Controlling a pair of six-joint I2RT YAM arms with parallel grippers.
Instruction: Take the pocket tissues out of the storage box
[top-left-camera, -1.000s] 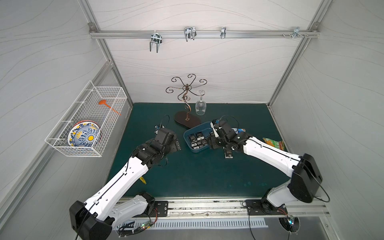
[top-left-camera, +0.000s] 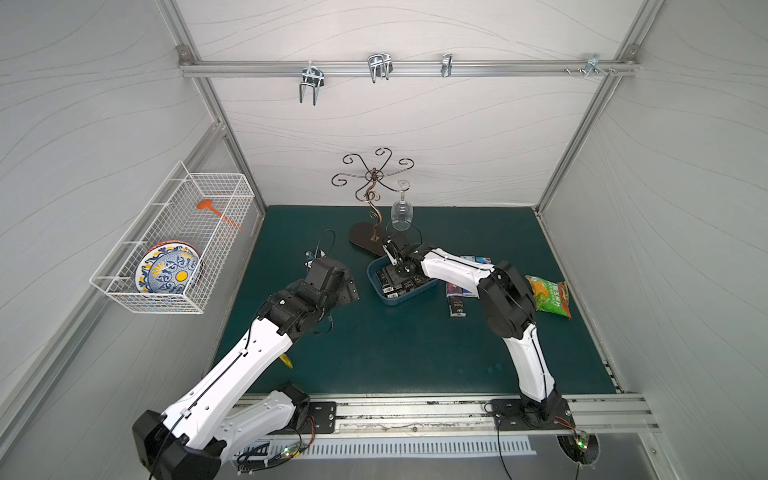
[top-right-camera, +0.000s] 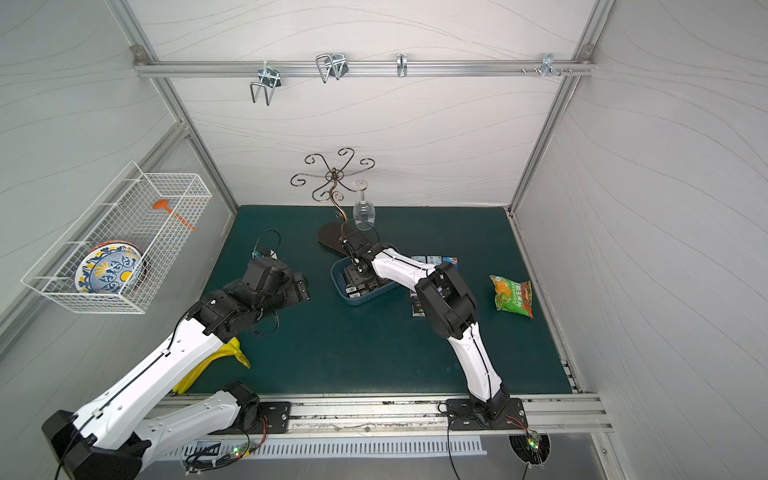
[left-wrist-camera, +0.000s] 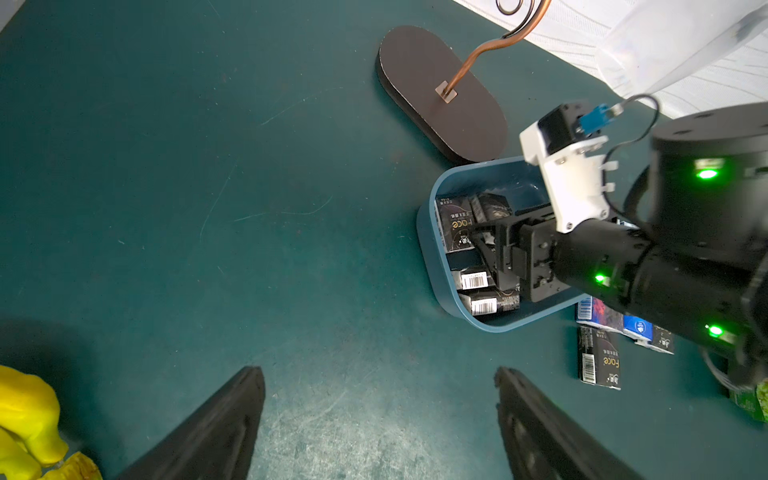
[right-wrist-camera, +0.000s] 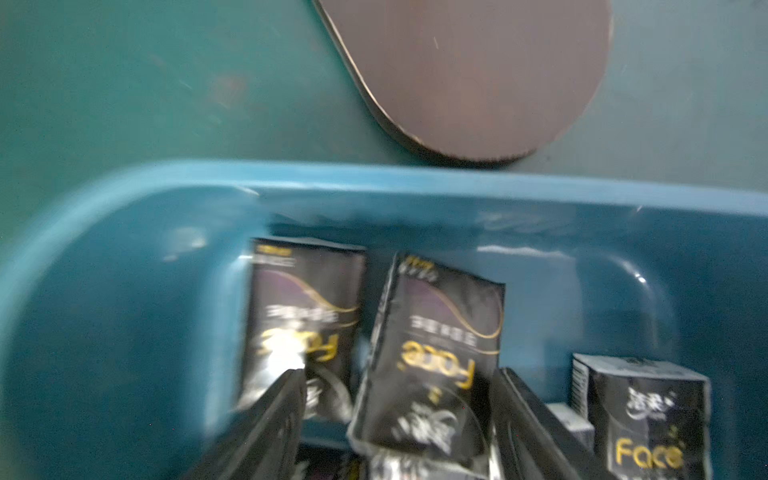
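Observation:
Black pocket tissue packs (left-wrist-camera: 455, 223) lie in a blue storage box (left-wrist-camera: 437, 280), several of them printed "Face". My right gripper is down inside the box, open, its fingertips either side of a tilted pack (right-wrist-camera: 428, 352); whether they touch it I cannot tell. Another pack (right-wrist-camera: 300, 312) lies to its left. My left gripper hangs open over bare table, left of the box, with nothing between its fingers.
More packs (left-wrist-camera: 598, 356) lie right of the box, a snack bag (top-right-camera: 512, 296) farther right. A metal stand (top-left-camera: 366, 240) with a glass (top-left-camera: 401, 213) stands behind. Bananas (top-right-camera: 212, 360) lie front left; the wire basket (top-left-camera: 192, 302) hangs left.
My right gripper has moved left from the box's right side to over and into the box, the arm swinging inward. The left arm is nearly still.

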